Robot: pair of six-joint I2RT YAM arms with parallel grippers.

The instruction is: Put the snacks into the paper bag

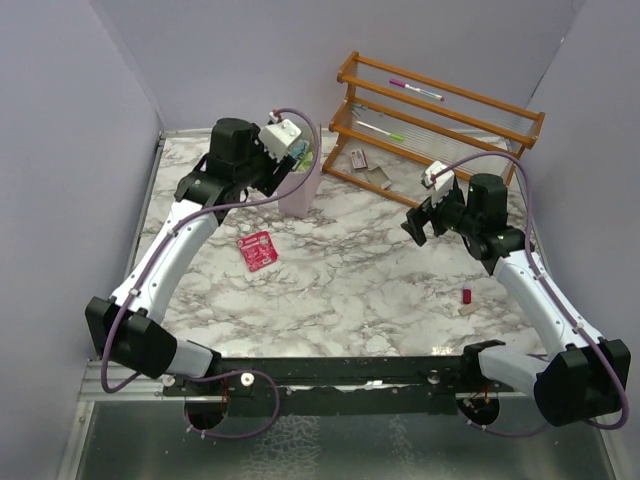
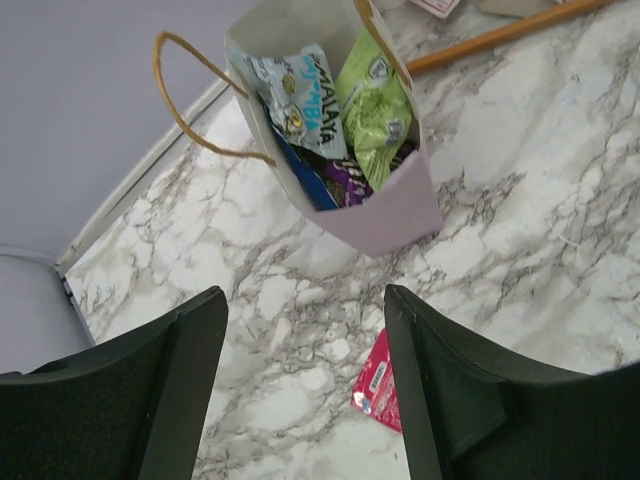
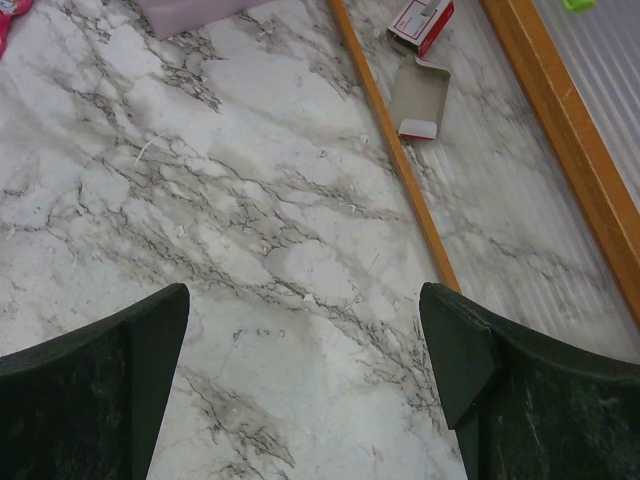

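The pale lilac paper bag (image 2: 382, 218) with rope handles stands at the back, holding a blue-white snack pack (image 2: 299, 100), a green pack (image 2: 372, 125) and darker packs beneath them. My left gripper hangs above the table near the bag's front, open, nothing between its fingers. A red flat packet (image 1: 257, 250) lies on the marble in front of the bag, partly behind a finger in the left wrist view. My right gripper is open and empty over the right part of the table.
A slatted wooden rack (image 1: 435, 100) stands at the back right, with small boxes (image 3: 420, 100) by its base. A small red item (image 1: 466, 296) lies near the right arm. The middle of the table (image 1: 340, 290) is clear.
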